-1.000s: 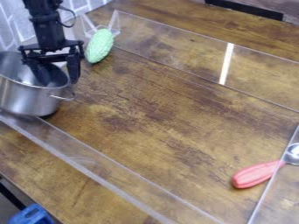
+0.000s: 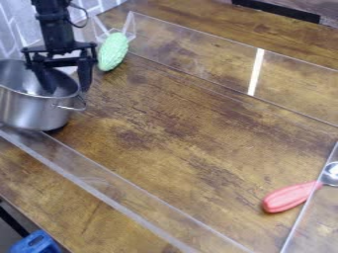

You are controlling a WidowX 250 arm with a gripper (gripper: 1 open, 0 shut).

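A steel pot (image 2: 34, 109) stands at the left edge of the wooden counter (image 2: 185, 119). The black gripper (image 2: 59, 71) is over the pot's back rim, its fingers reaching down at or into the pot; whether they are open or shut on anything is hard to make out.
A pale green corn-like object (image 2: 114, 50) lies behind and right of the pot. A red-handled spoon (image 2: 291, 196) lies at the lower right. A blue object (image 2: 38, 243) is at the bottom left corner. Clear strips edge the counter, whose middle is free.
The gripper has shifted very slightly at the pot's rim; the pot appears almost unmoved.
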